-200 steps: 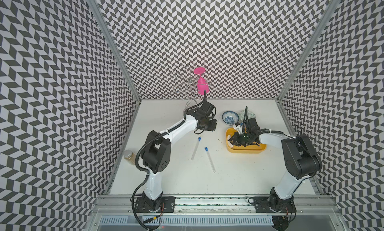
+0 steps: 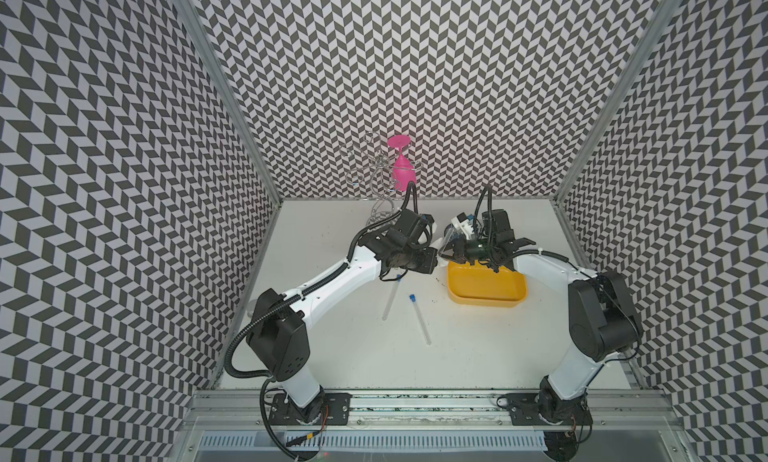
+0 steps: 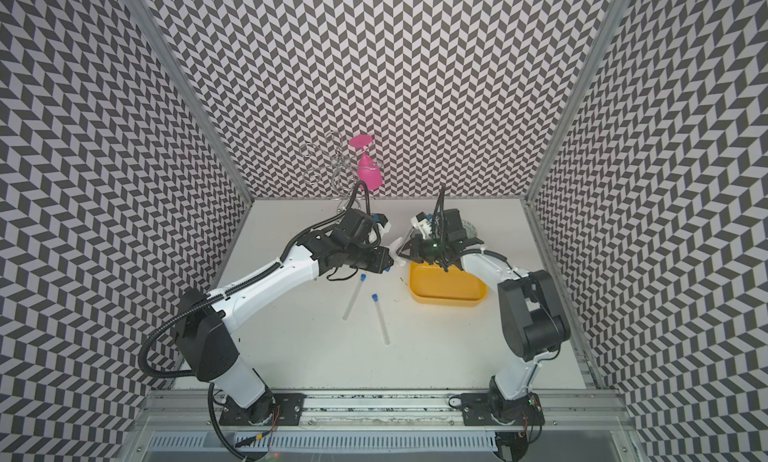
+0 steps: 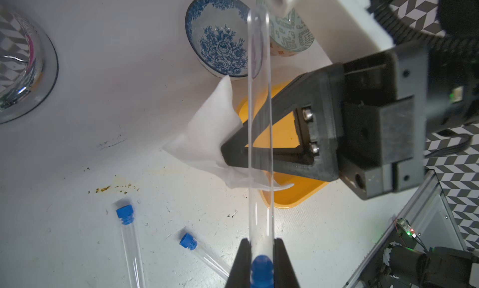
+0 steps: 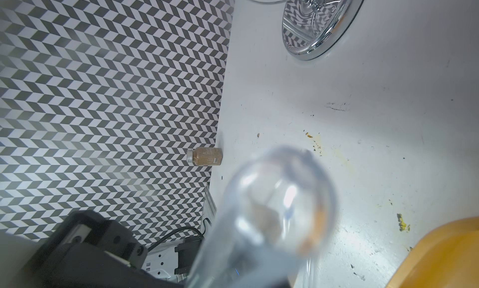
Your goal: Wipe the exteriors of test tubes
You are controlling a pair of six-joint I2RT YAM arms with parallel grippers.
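In the left wrist view my left gripper is shut on a clear test tube (image 4: 260, 208), held near its blue cap (image 4: 262, 270). The tube runs up the frame, passing across the black fingers of my right gripper. That gripper is shut on a crumpled white tissue (image 4: 207, 130); whether the tissue touches the tube I cannot tell. In the right wrist view the tube's rounded end (image 5: 284, 198) looms large and blurred, hiding the right fingertips. Two more blue-capped test tubes (image 2: 391, 300) (image 2: 421, 322) lie on the table in front.
The yellow tray (image 2: 486, 300) lies below the right gripper. Behind it are a blue-patterned bowl (image 4: 223, 38) and a green-patterned bowl (image 4: 292, 33). A wire stand (image 2: 379, 169) with a pink glass (image 2: 403, 173) stands at the back. A small bottle (image 5: 207, 156) sits at the left edge.
My right gripper has risen out of the yellow tray with the tissue and moved left and back, close to the left gripper. The left gripper has shifted slightly right and forward.
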